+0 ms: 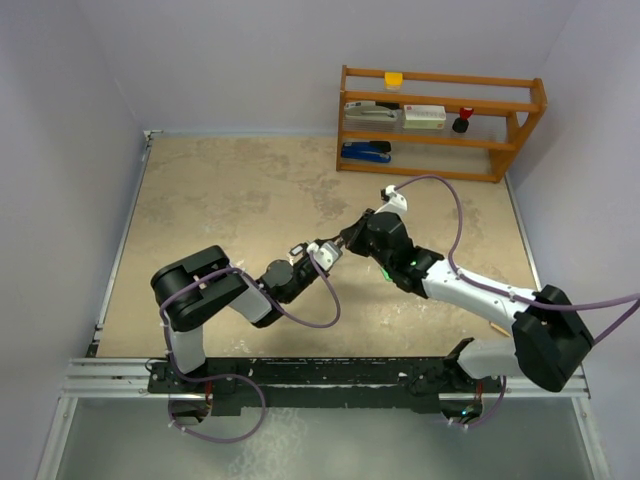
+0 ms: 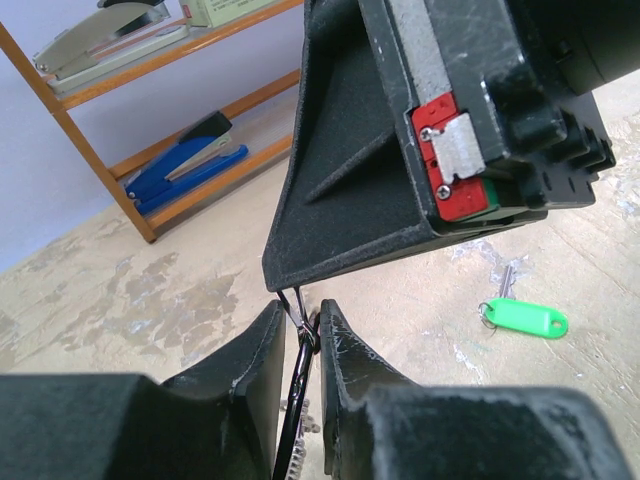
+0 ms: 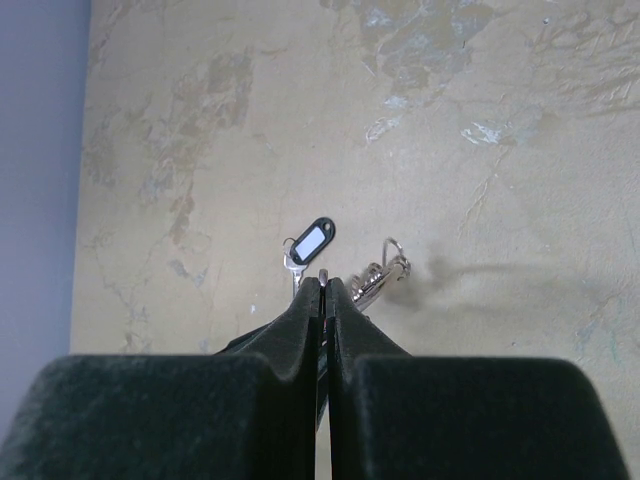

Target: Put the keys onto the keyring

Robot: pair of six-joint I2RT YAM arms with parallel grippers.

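Note:
My right gripper is shut, a bit of thin metal showing at its fingertips. The left wrist view shows a thin metal hook (image 2: pixel 298 308) hanging from that gripper's tip, between the slightly parted fingers of my left gripper. A dark, narrow strip (image 2: pixel 296 400) runs down from the hook; whether the left fingers touch it cannot be told. Below is a toothed metal piece (image 2: pixel 300 440). A metal bundle with a hook (image 3: pixel 373 284) shows beside the right fingertips. One key with a green tag (image 2: pixel 528 318) and one with a black tag (image 3: pixel 312 241) lie on the table.
At the back stands a wooden rack (image 1: pixel 440 138) holding a blue stapler (image 1: pixel 367 151), a white box (image 1: pixel 424 117) and other items. Much of the table around the meeting grippers is bare, especially on the left (image 1: pixel 220 190).

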